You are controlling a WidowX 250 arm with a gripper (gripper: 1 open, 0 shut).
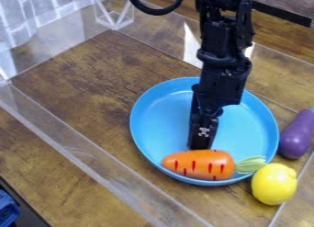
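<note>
My black gripper (203, 130) reaches down over a blue plate (153, 120), its tip just above an orange toy carrot (196, 163) with red stripes and pale green leaves at the plate's near edge. Its fingers are dark and overlap in this view; I see nothing held between them.
A purple eggplant (297, 134) lies right of the plate, with a yellow lemon (274, 183) nearer the front. A blue object (9, 212) is at the lower left corner. The wooden surface left of the plate (73, 102) is clear.
</note>
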